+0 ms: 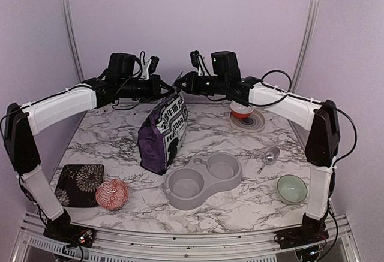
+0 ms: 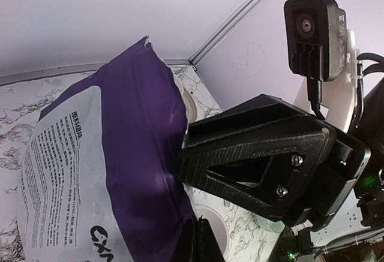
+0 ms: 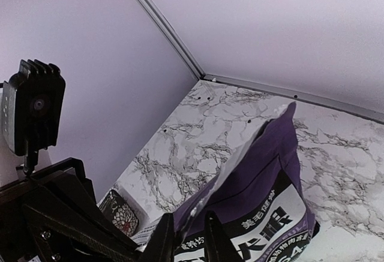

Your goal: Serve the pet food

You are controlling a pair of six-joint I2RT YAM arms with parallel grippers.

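The purple and white pet food bag (image 1: 163,131) stands tilted on the table, its top edge raised between my two arms. In the left wrist view, my left gripper is shut at the bag's top edge (image 2: 187,193), with the thin film running in to its fingertips. My right gripper is partly open, and the bag's pale top edge (image 3: 219,181) passes between its fingers. Right of the bag's base lies a grey double feeding bowl (image 1: 204,180), both hollows empty. A metal scoop (image 1: 269,157) rests farther right.
A dark floral tray (image 1: 78,185) and a red patterned bowl (image 1: 112,194) sit at front left, a green bowl (image 1: 292,189) at front right. An orange bowl (image 1: 242,111) stands on a round mat (image 1: 255,121) at the back right, partly behind my right arm.
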